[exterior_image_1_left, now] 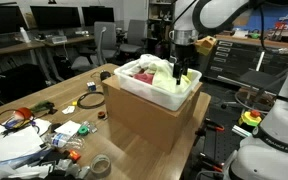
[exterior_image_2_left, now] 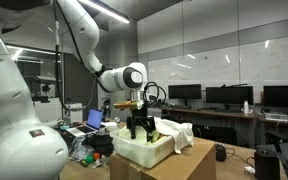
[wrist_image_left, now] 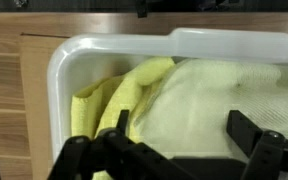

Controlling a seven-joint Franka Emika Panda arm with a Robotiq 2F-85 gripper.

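Pointing down into a white plastic bin (exterior_image_1_left: 147, 92), my gripper is open, its black fingers (wrist_image_left: 242, 128) spread wide over the cloth. Under them in the wrist view lies a rumpled white cloth (wrist_image_left: 197, 92), with a folded yellow cloth (wrist_image_left: 114, 97) to its left against the bin wall. No cloth is seen held in the fingers; whether the fingertips touch the white cloth I cannot tell. In the second exterior view the gripper (exterior_image_2_left: 139, 132) hangs within the bin's mouth, and a pale cloth (exterior_image_2_left: 185, 137) spreads over the bin's right side.
The bin rests on a cardboard box (exterior_image_1_left: 134, 117) at the wooden table's edge. Reddish cloth (exterior_image_1_left: 145, 70) lies in its far part. A plastic bottle, cables and tools clutter the table at left, with bare wood between. Office chairs (exterior_image_1_left: 106, 42) stand behind.
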